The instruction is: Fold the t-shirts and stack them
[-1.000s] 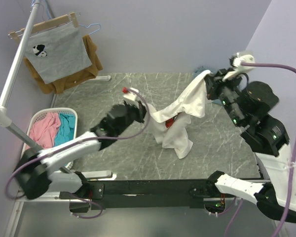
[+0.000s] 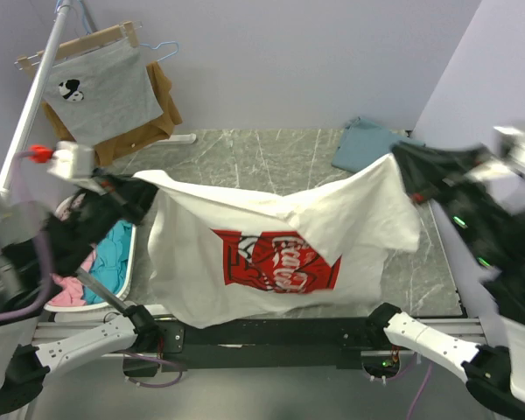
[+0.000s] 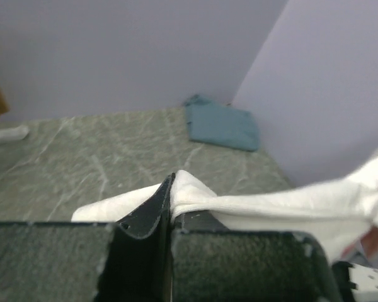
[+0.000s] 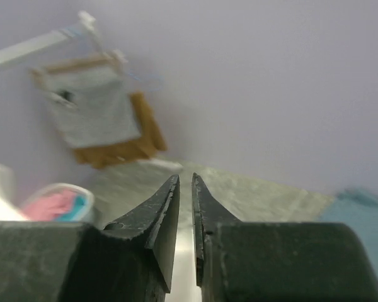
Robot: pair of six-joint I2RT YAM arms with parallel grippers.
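A white T-shirt [image 2: 184,254] with a red Coca-Cola print [image 2: 276,261] hangs spread between the grippers over the table. My left gripper [image 2: 138,194] is shut on its upper left part; in the left wrist view the cloth is pinched between the fingers. My right gripper [image 2: 407,175], blurred in the top view, is at the shirt's upper right corner; in the right wrist view its fingertips are shut, with no cloth seen between them. A folded teal shirt [image 2: 367,144] lies at the table's back right.
A basket [image 2: 126,280] with pink and teal clothes stands left. A rack at back left holds a grey panda shirt [image 2: 105,96] and a brown one [image 2: 162,105]. Bare marble table [image 2: 245,153] shows behind the white shirt. A wall bounds the right.
Both arms drew apart, stretching the bunched shirt wide.
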